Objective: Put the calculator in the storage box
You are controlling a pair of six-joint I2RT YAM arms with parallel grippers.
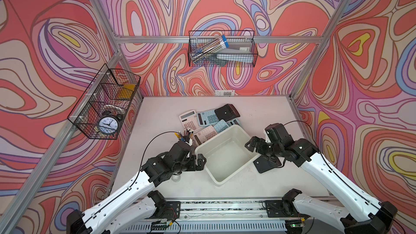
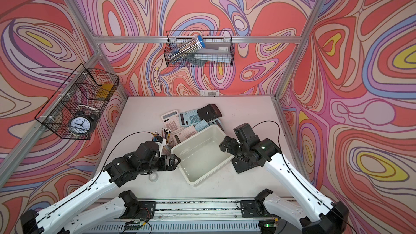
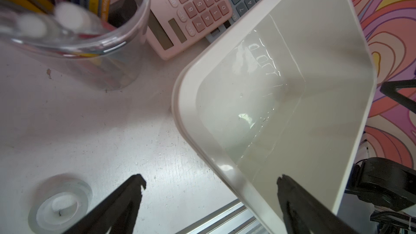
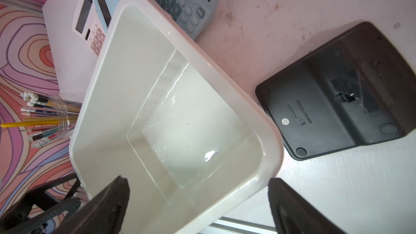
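The white storage box (image 1: 229, 156) stands empty in the middle of the table. Behind it lie several pink and blue calculators, such as a pink one (image 3: 199, 8) and a blue one (image 4: 186, 4), with a black one (image 1: 225, 112) at the back. A large black calculator (image 4: 329, 95) lies face down right of the box. My left gripper is open over the box's front-left rim, holding nothing. My right gripper is open above the box's right end, holding nothing.
A clear cup of pens and pencils (image 3: 104, 69) stands left of the box, a tape roll (image 3: 60, 203) in front of it. Wire baskets (image 1: 104, 104) hang on the left and back frames. The table's far right is clear.
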